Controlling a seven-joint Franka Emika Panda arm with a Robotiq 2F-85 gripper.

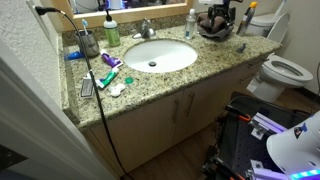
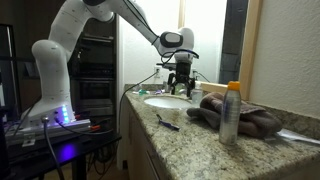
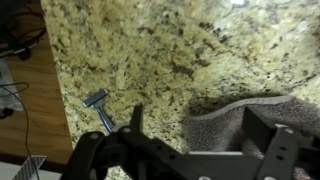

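My gripper is open, its black fingers spread wide above the granite counter with nothing between them. Below and to the right lies a dark grey-brown cloth (image 3: 228,124), partly covered by the right finger in the wrist view. A small razor (image 3: 97,98) rests on the counter left of the fingers, its handle running under the gripper's body. From exterior view 2, the gripper (image 2: 181,82) hangs over the counter behind the bunched cloth (image 2: 247,119), and the razor (image 2: 167,123) lies near the front edge.
A clear bottle (image 2: 230,113) stands beside the cloth. The white sink (image 1: 160,55) lies left of it, with a faucet (image 1: 147,29) behind. At the counter's left end are a green soap bottle (image 1: 112,34), a cup (image 1: 89,44), a purple item (image 1: 110,60) and a green tube (image 1: 107,78).
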